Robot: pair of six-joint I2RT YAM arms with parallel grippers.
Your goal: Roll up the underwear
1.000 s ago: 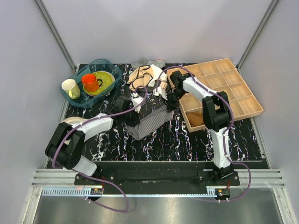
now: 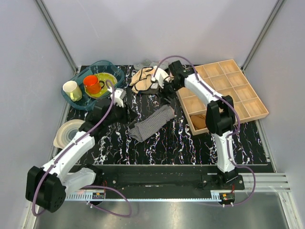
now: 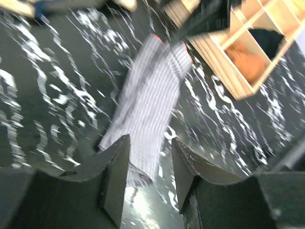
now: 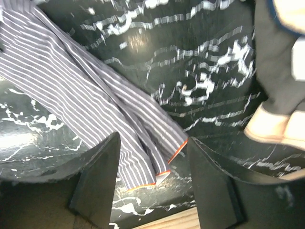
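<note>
A grey striped underwear (image 2: 151, 124) lies folded lengthwise into a diagonal strip on the black marbled table, with red-orange edging at one end (image 4: 86, 100). My left gripper (image 2: 128, 114) is open above and left of its lower end; in the left wrist view its fingers (image 3: 112, 176) frame that end from above, holding nothing. My right gripper (image 2: 166, 99) is open above the upper end; in the right wrist view its fingers (image 4: 102, 171) stand apart over the edged end, with nothing between them.
A wooden compartment box (image 2: 238, 100) stands at the right, a teal basket with mugs and plate (image 2: 83, 105) at the back left. Other folded clothes (image 2: 143, 76) lie behind. Pale round lids (image 2: 64, 133) sit at the left. The front table is clear.
Both grippers have lifted away from the underwear's ends, the left moving back leftward, the right slightly toward the back. The underwear looks much the same.
</note>
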